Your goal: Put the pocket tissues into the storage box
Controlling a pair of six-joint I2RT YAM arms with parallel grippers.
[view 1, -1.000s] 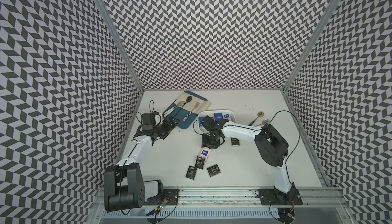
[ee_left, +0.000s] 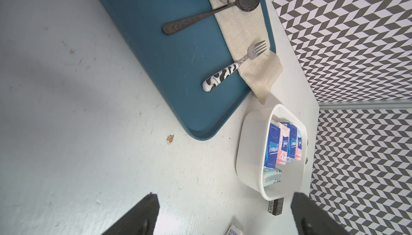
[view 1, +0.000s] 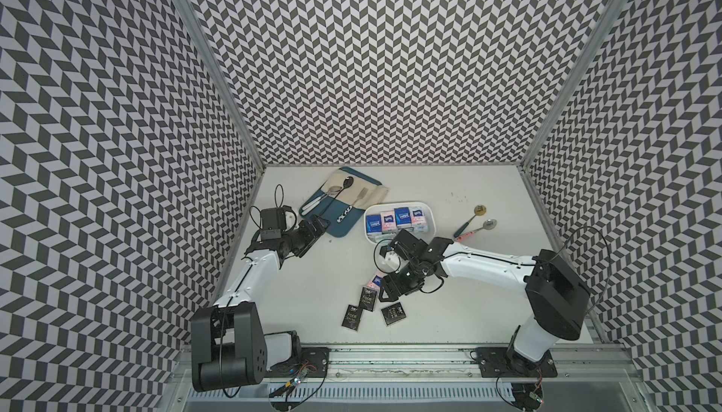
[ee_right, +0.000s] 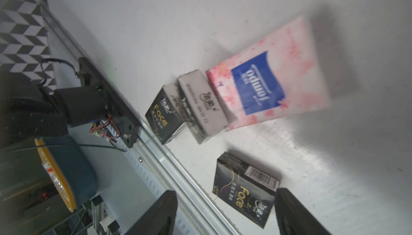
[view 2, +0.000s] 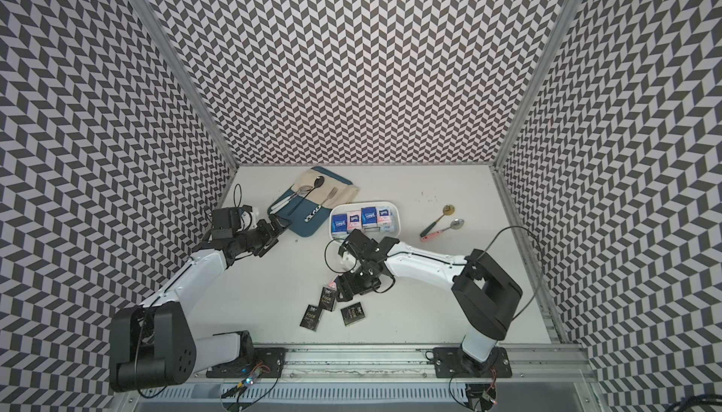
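A pink pocket tissue pack with a blue label (ee_right: 257, 89) lies on the table, partly covered by my right arm in the top left view. Black tissue packs lie near it: one (ee_right: 206, 106) touches it, another (ee_right: 165, 115) is beside that, and a third (ee_right: 244, 187) lies apart. My right gripper is over this group, its fingers parted and empty. The white storage box (ee_left: 251, 149) holds several blue and pink packs (ee_left: 273, 145), plus a pale green one (ee_left: 271, 176). Beside the box is another black pack (ee_left: 276, 206). My left gripper stands open and empty left of the box.
Behind the left gripper, a blue tray (view 1: 344, 220) carries a beige cloth and cutlery. Two spoons (view 1: 470, 220) lie right of the box. The front left table is clear; my right arm crosses the right half.
Over the last second my right gripper went from near the box toward the loose packs, and its arm now covers the black pack beside the box. The left arm stayed still.
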